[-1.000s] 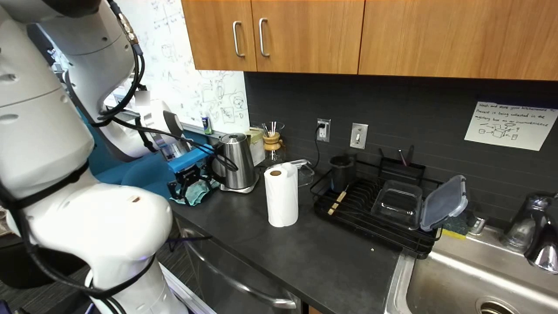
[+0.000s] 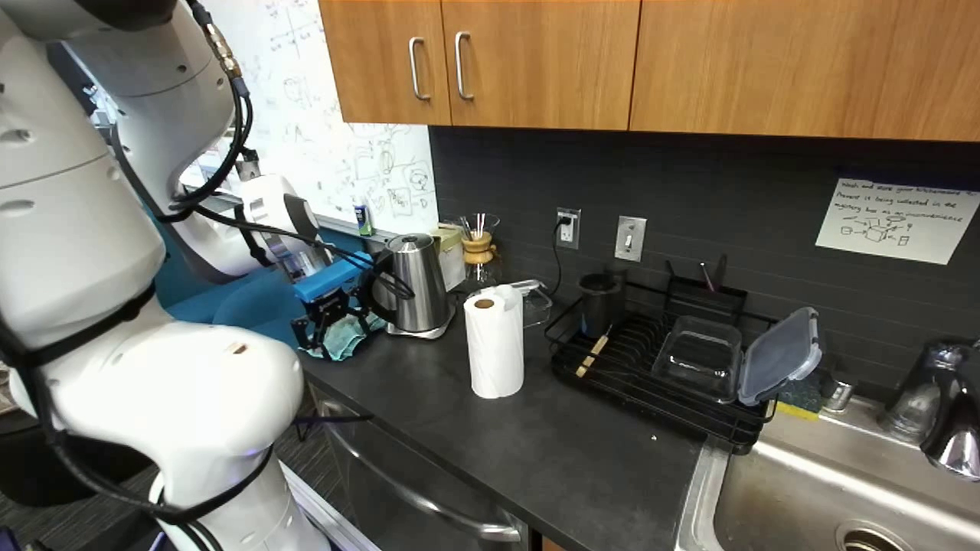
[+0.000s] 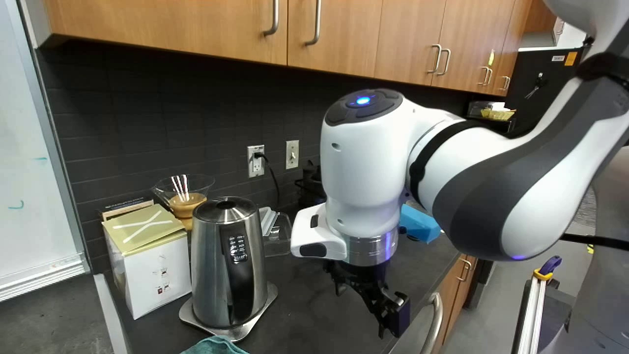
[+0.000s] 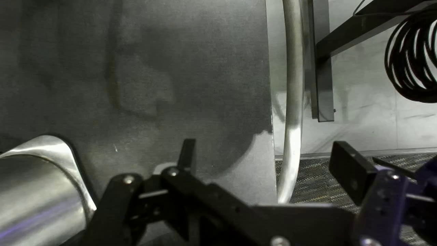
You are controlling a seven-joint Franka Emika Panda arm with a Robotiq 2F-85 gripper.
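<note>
My gripper is open over the counter's front edge, its two fingers wide apart with nothing seen between them. In exterior view 1 the gripper [image 2: 323,332] hangs left of the steel kettle [image 2: 419,286], close to a crumpled teal cloth [image 2: 344,338]. Exterior view 2 shows the kettle [image 3: 228,265] upright on its base, apart from the gripper [image 3: 364,309]; only the top of the cloth [image 3: 214,345] appears at the bottom edge. The kettle's side [image 4: 39,196] fills the lower left of the wrist view. A white paper towel roll [image 2: 494,344] stands upright on the counter.
A black dish rack [image 2: 661,367] holds containers, beside the sink [image 2: 827,477]. Behind the kettle are a white box [image 3: 154,274] and a glass coffee maker [image 3: 184,200]. A curved metal handle [image 4: 293,102] runs along the counter front. The counter [image 2: 570,459] before the rack is mostly clear.
</note>
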